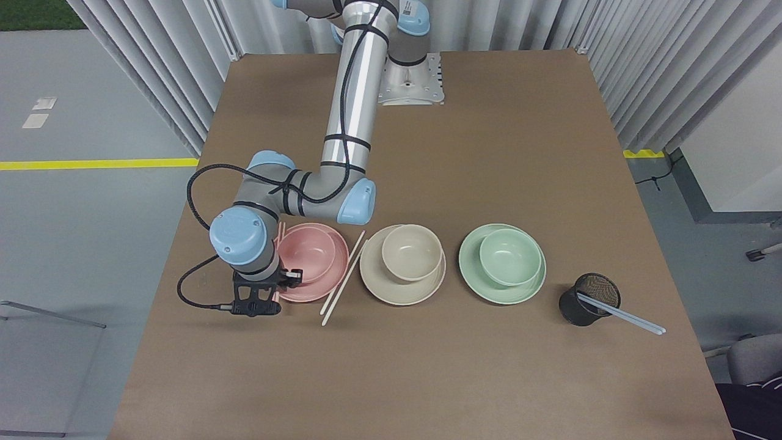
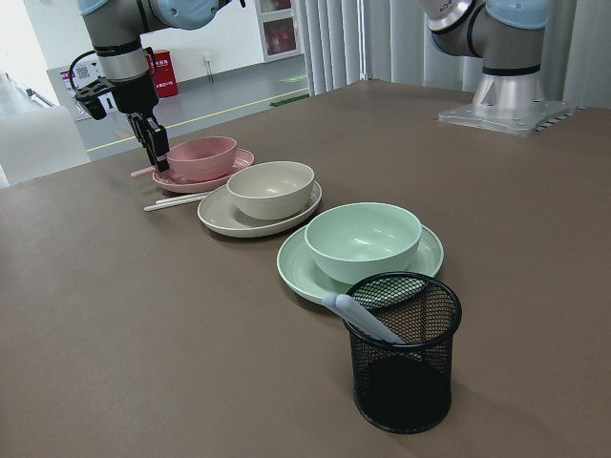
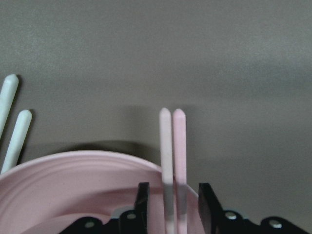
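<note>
My gripper hangs low over the pink plate (image 3: 58,185), its fingers open on either side of a pair of pink chopsticks (image 3: 180,146) that lie across the plate's rim, apart from both fingers. The pink bowl (image 1: 306,253) sits on that plate (image 2: 224,183). To its right lie white chopsticks (image 1: 338,282), whose ends also show at the left of the wrist view. A cream bowl (image 1: 411,252) on a cream plate (image 1: 385,286) and a green bowl (image 1: 510,256) on a green plate (image 1: 476,282) continue the row.
A black mesh cup (image 2: 401,382) holding light sticks (image 1: 623,315) stands at the right. The front of the brown table (image 1: 410,374) is clear. The robot's base (image 1: 410,88) is at the back.
</note>
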